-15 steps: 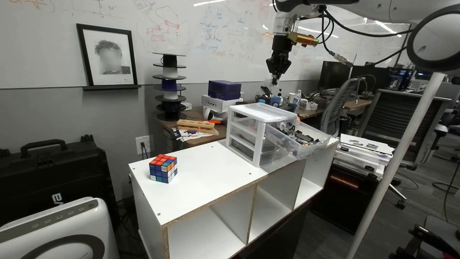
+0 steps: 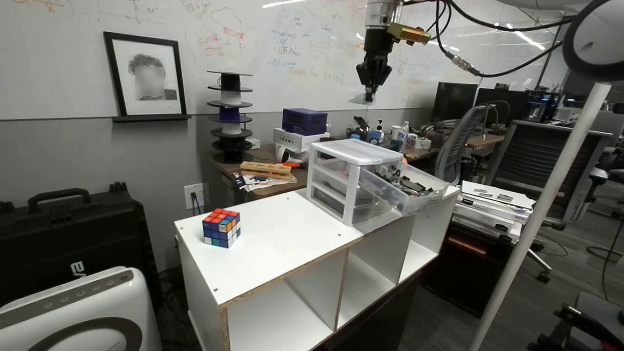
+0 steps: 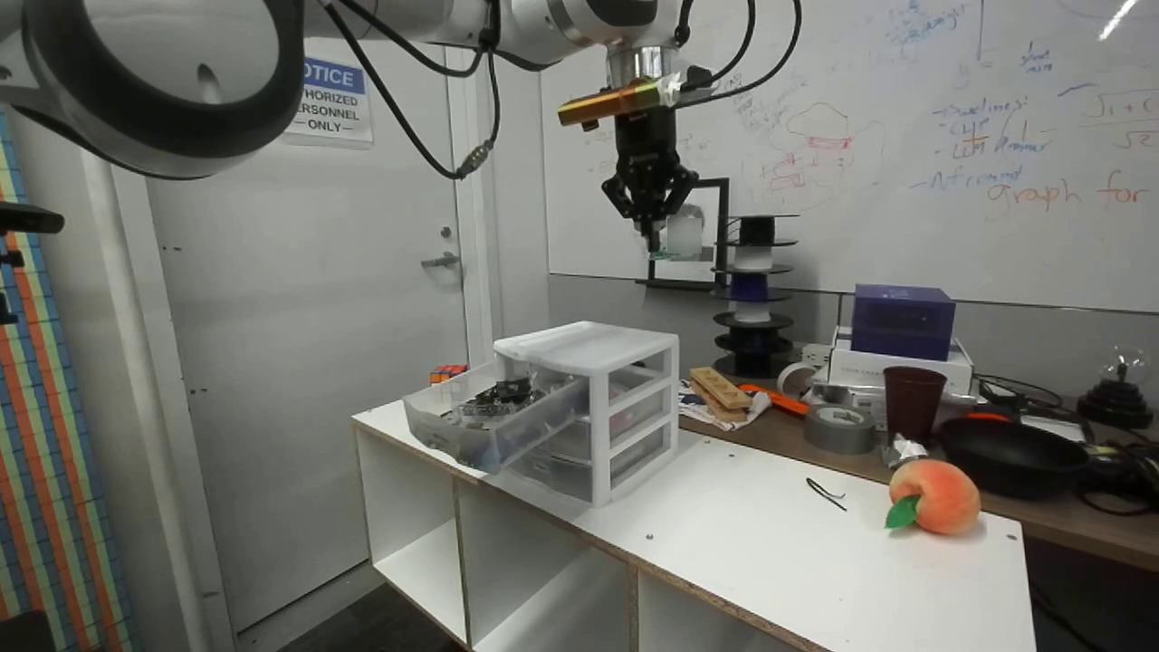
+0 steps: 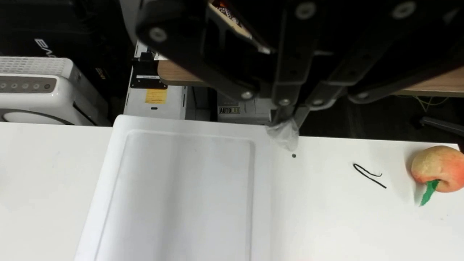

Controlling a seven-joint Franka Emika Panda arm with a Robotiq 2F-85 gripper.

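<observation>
High above the white drawer unit [image 2: 357,151] hangs my gripper [image 2: 369,96], fingers pointing down. It is shut, with a thin piece of clear plastic [image 4: 285,134], perhaps a bag, pinched at its fingertips and dangling below. In exterior view 2 the plastic [image 3: 682,256] shows faintly beside the gripper [image 3: 651,241]. The unit's top drawer [image 3: 494,418] is pulled out and holds dark small parts [image 3: 505,397]. A Rubik's cube [image 2: 222,228] rests on the white shelf top [image 2: 281,234]. Beyond the unit's other side lie a peach [image 3: 936,496] with a green leaf and a bent black strip [image 3: 827,494].
A side desk [image 3: 869,458] behind the shelf carries a tape roll [image 3: 839,428], a dark cup [image 3: 914,404], a black pan [image 3: 1012,456] and a purple box [image 3: 903,321]. The shelf top is bare between cube and drawer unit.
My gripper has risen and shifted slightly left in exterior view 1, the clear plastic still at its fingertips. The cube and drawer unit have not moved.
</observation>
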